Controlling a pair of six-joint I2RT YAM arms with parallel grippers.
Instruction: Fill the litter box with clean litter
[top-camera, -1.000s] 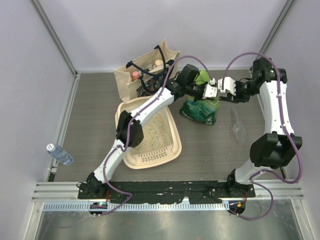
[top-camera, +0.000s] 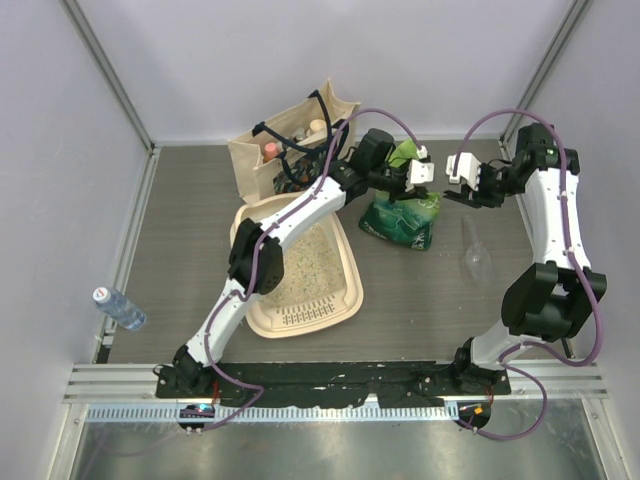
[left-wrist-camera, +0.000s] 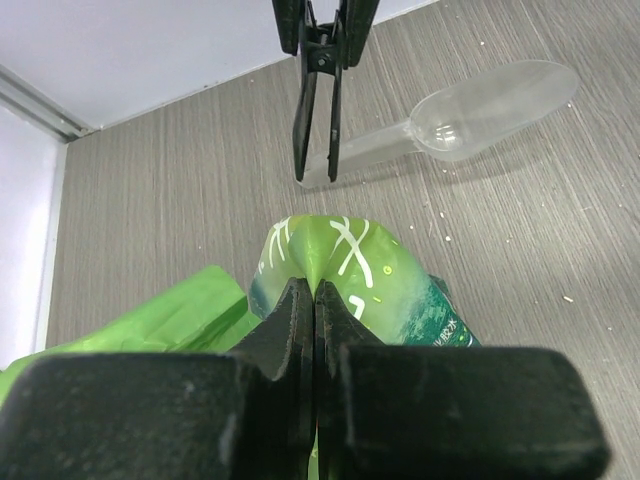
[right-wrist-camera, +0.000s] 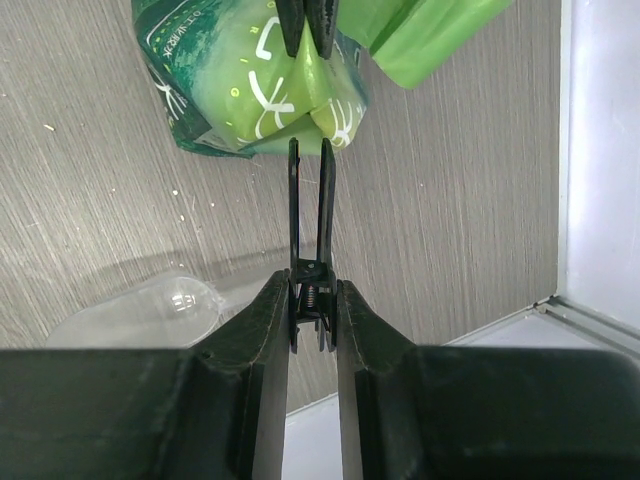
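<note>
A green litter bag (top-camera: 398, 222) stands on the floor right of the cream litter box (top-camera: 352, 296), whose bottom is covered with sandy litter. My left gripper is shut at the bag's top; in its wrist view, folds of the thin green film run into the closed fingertips. The right gripper has its fingers a little apart, with a black clip between them. It hangs just right of the bag, clear of it, facing the left gripper. Below it a clear plastic scoop (top-camera: 478, 262) lies on the floor.
A beige caddy (top-camera: 247, 168) with dark handles and several items stands behind the box. At the far left is a water bottle (top-camera: 119, 308). The floor in front of the bag is free, and the left arm passes over the box.
The right gripper was closer to the bag's top a second ago, and has since drawn back right. The left gripper, bag and box have stayed in place.
</note>
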